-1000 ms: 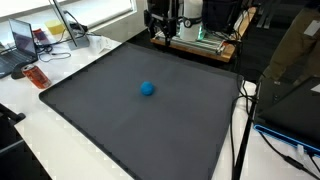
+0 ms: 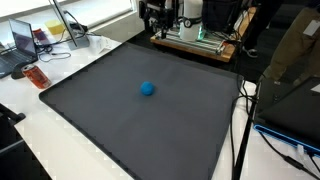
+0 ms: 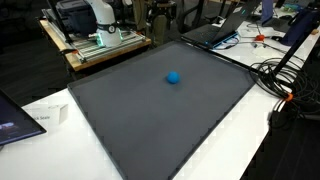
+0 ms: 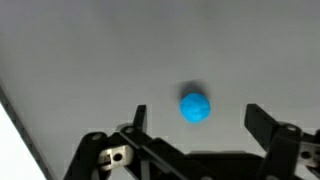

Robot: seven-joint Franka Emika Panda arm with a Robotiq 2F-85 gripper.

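A small round blue object [image 2: 147, 88] rests alone on the dark grey mat [image 2: 130, 125]. From the other side it shows as a bright blue ball-like shape [image 3: 172, 77] toward the far part of the mat. Looking down in the wrist view, the blue object [image 4: 195, 107] lies below and between the spread fingers of my gripper, well apart from them. The fingers are open and empty. In the first exterior view only a dark part of the arm shows at the top edge, above the mat's far side.
An orange-red can [image 2: 37, 77] stands off the mat's left corner, near a laptop [image 2: 24, 38]. Black cables [image 3: 285, 85] and a power strip run along one side. Most of the mat is bare.
My arm has risen toward the top edge of the first exterior view, and less of it shows there. The blue object has stayed in place.
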